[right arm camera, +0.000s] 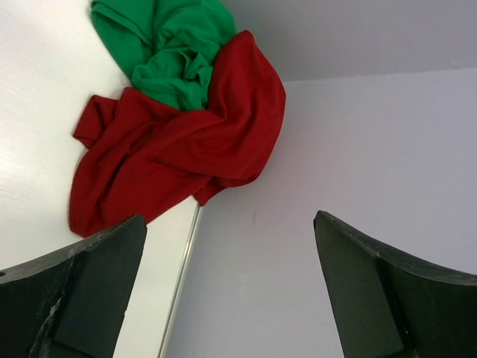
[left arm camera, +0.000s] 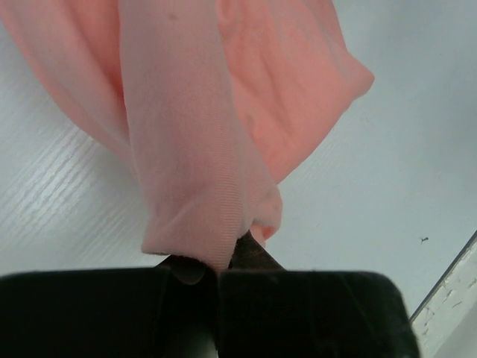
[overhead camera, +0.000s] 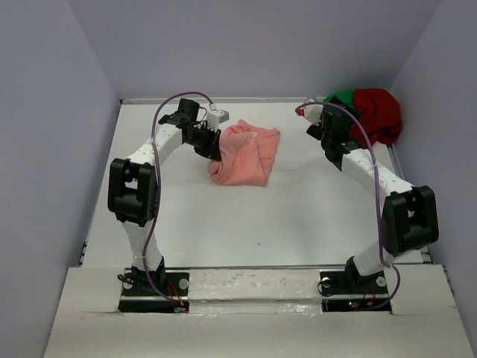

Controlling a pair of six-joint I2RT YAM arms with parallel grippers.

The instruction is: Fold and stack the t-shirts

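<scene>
A pink t-shirt [overhead camera: 244, 160] lies bunched on the white table, left of centre, its left part lifted. My left gripper [overhead camera: 216, 155] is shut on that edge; in the left wrist view a fold of the pink shirt [left arm camera: 182, 149] runs down into the fingertips, with the rest draping behind it. My right gripper stands open, nothing between its fingers, over the far right of the table. Below it in the right wrist view are a crumpled red shirt [right arm camera: 171, 142] and a green shirt [right arm camera: 179, 60], touching each other.
Walls rise close behind and to the right of the table; the red shirt [overhead camera: 376, 115] lies in that far right corner. The table's front half [overhead camera: 246, 231] is bare, as is its left side.
</scene>
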